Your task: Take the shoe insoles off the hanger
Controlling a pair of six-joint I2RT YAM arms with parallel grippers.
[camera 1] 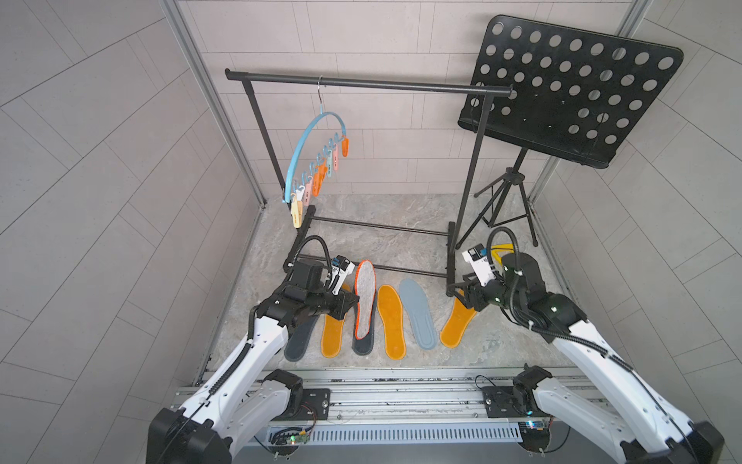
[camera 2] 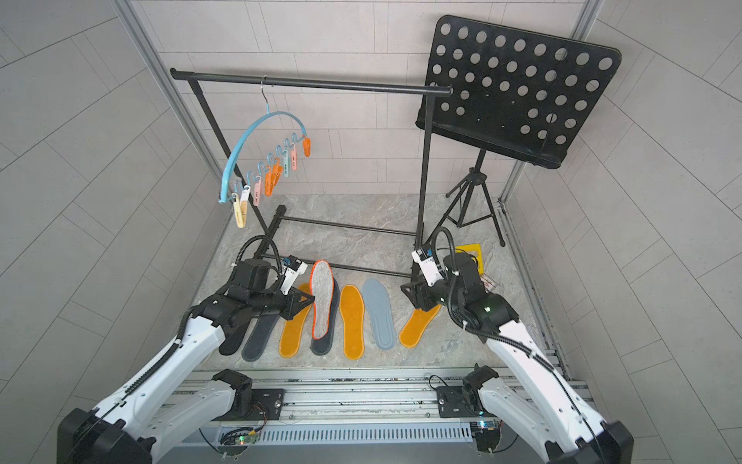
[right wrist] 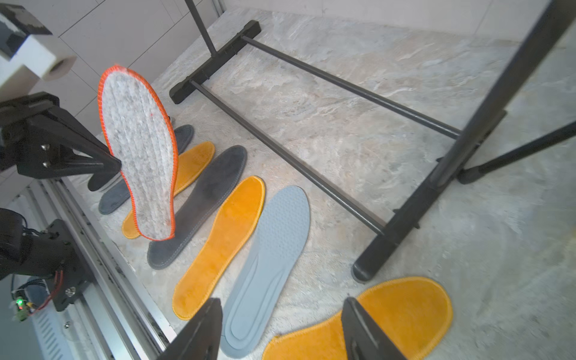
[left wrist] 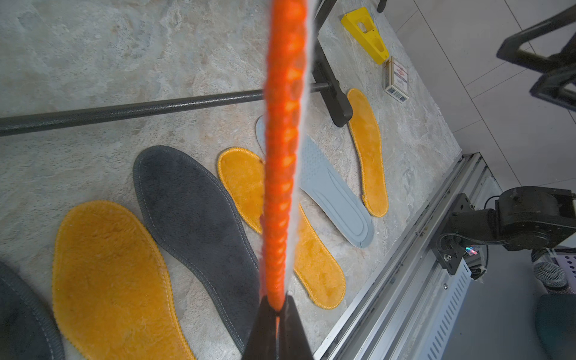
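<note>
My left gripper is shut on an orange-edged white insole, held upright above the dark insole (left wrist: pixel 192 222), its edge filling the middle of the left wrist view. The blue hanger (camera 1: pixel 297 150) hangs on the rail with only empty clips (camera 1: pixel 317 181). My right gripper, low over an orange insole (right wrist: pixel 402 318) at the right, has its fingers apart with nothing visible between them. More insoles lie in a row on the floor, among them an orange one (camera 1: pixel 391 321) and a grey-blue one (camera 1: pixel 419 317).
The rack (camera 1: pixel 386 82) stands behind both arms, its base bars on the floor. A black music stand (camera 1: pixel 568 85) is at the back right. A yellow object (left wrist: pixel 372 42) and a small box (left wrist: pixel 396 81) lie at the right. Floor inside the rack base is clear.
</note>
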